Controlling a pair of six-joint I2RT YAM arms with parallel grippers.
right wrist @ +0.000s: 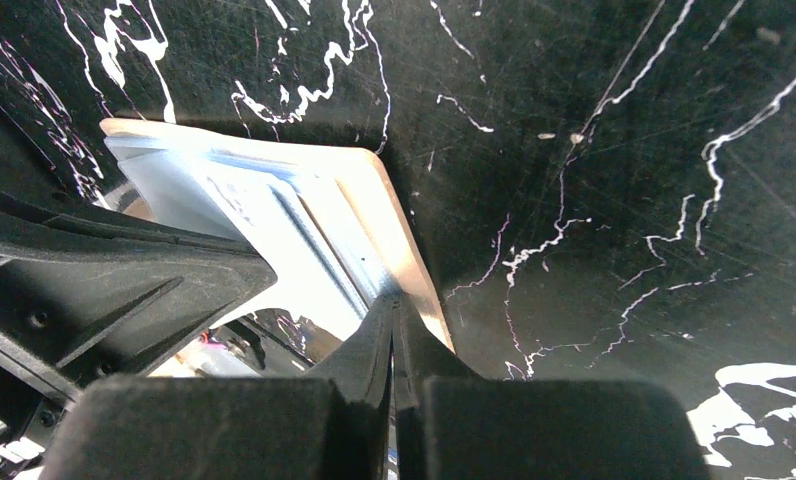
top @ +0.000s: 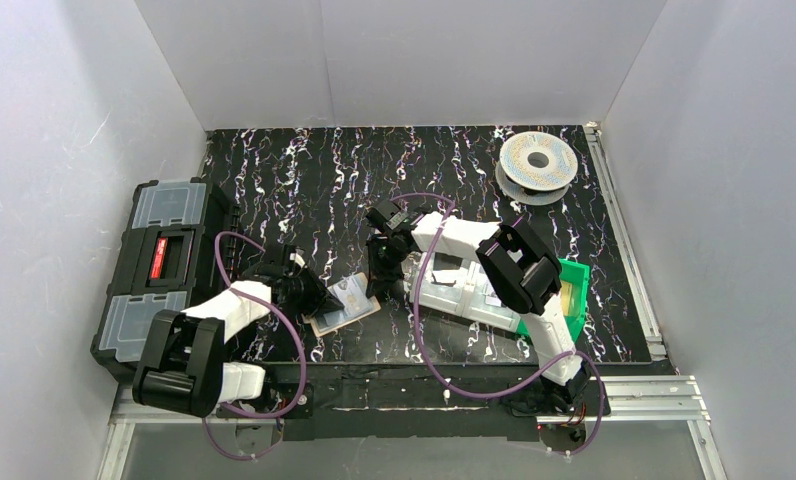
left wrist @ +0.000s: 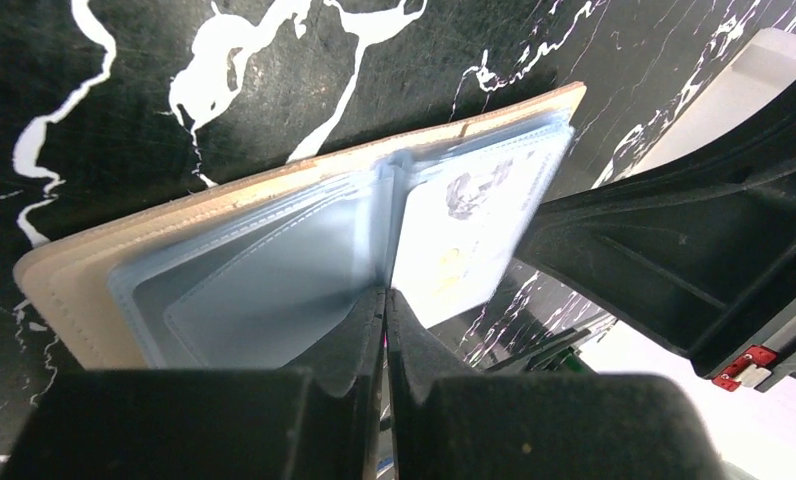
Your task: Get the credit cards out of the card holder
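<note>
The card holder [top: 362, 315] lies open on the dark marbled table, with a tan cover and clear bluish sleeves [left wrist: 284, 275]. A white printed card [left wrist: 469, 215] shows in a sleeve on its right half. My left gripper is shut, its tips at the lower edge of that sleeve near the middle fold. The right gripper is also shut, tips at the sleeves beside the tan border on the holder's right side. Whether a thin sleeve edge is pinched in either gripper cannot be made out.
A black toolbox [top: 179, 250] stands at the left. Under the right arm lie a white sectioned tray [top: 464, 300] and a green bin [top: 576, 290]. A spool [top: 538, 162] sits at the back right. The table behind the holder is clear.
</note>
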